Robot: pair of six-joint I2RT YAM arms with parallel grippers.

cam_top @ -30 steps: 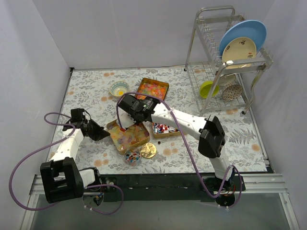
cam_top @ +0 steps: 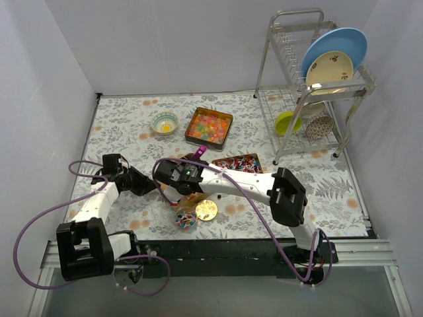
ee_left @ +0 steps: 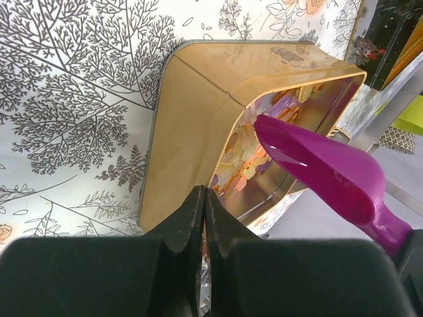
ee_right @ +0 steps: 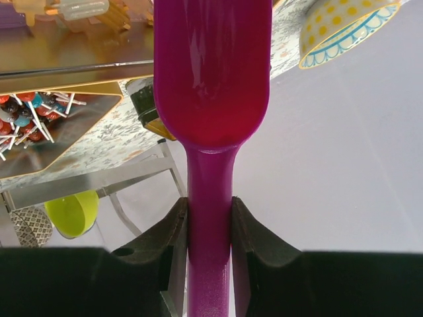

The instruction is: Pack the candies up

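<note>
A tan metal tray (ee_left: 192,99) of gummy candies (ee_left: 248,155) lies on the table, mostly hidden under the right arm in the top view. My left gripper is shut, nothing showing between its fingers, its tips at the tray's near rim. My right gripper is shut on the handle of a purple scoop (ee_right: 211,72). In the left wrist view, the bowl of the scoop (ee_left: 324,158) points in over the tray. No candy lies in it.
A glass bowl of wrapped candies (cam_top: 186,218) and a gold round lid (cam_top: 206,210) stand in front. Behind are a tray of coloured jellies (cam_top: 209,127), a patterned bowl (cam_top: 164,123) and a lollipop tray (cam_top: 238,163). A dish rack (cam_top: 307,99) occupies the back right.
My right gripper has come toward the front with the scoop, over the tray, and now hides much of it. The left gripper has shifted slightly right, toward the tray's left side.
</note>
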